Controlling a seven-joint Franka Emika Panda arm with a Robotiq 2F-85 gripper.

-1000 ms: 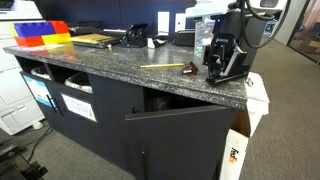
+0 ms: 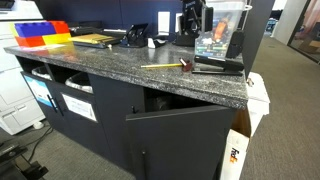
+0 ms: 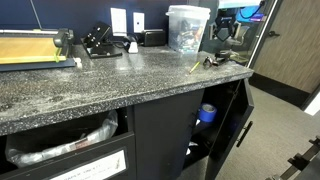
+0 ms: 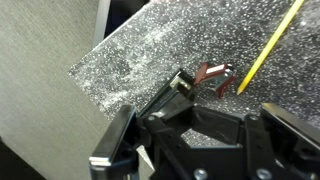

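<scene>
My gripper [image 2: 188,27] hangs above the right end of the counter, clear of its surface. It is shut, and nothing shows between its fingers. A long black object [image 2: 218,66] lies on the counter close to the right corner. Beside it sits a small dark red thing [image 2: 187,65], also visible as a red and black piece [image 4: 215,76] in the wrist view. A yellow pencil [image 4: 268,48] rests on the speckled top nearby. Dark gripper parts fill the lower wrist view and hide some of the counter.
A clear plastic bin [image 3: 187,28] stands at the back of the counter. Black stands [image 2: 137,35] and colored blocks [image 2: 42,33] are farther left. Below the counter edge [image 2: 130,75], a cabinet door [image 2: 180,140] hangs open. The front middle of the counter is clear.
My gripper has risen and moved left, away from the counter's right corner. The black object, earlier tilted up at the gripper, now lies flat on the counter. The bin is more visible.
</scene>
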